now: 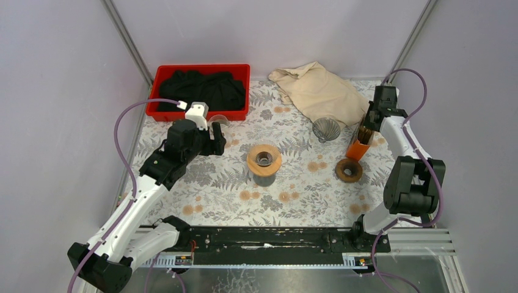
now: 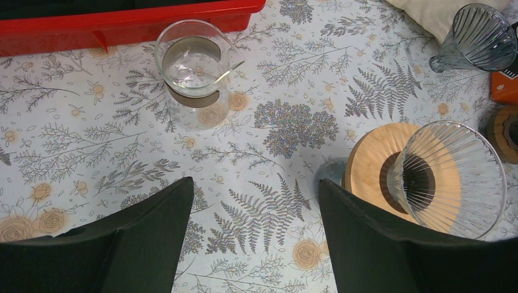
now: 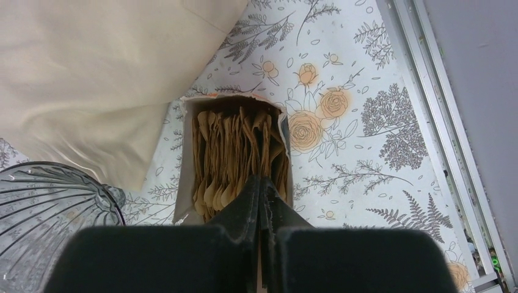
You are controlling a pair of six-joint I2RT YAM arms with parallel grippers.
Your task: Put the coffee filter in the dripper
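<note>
Brown coffee filters [image 3: 221,152] stand packed on edge in an open-topped orange box [image 1: 356,150] at the right of the table. Over that box my right gripper is shut, its tips meeting at the filters' upper edges with no paper visible between them. The clear ribbed glass dripper [image 2: 455,177] sits in a round wooden collar [image 1: 273,165] on a glass base near the table's middle. To the left, away from the dripper, my left gripper is open and empty above the table. The lower parts of the filters are hidden in the box.
A second ribbed glass dripper [image 1: 326,129] stands upright left of the box, near a beige cloth [image 1: 321,91]. A wooden ring [image 1: 349,171] lies in front of the box. A glass beaker [image 2: 198,91] stands by the red bin [image 1: 244,91].
</note>
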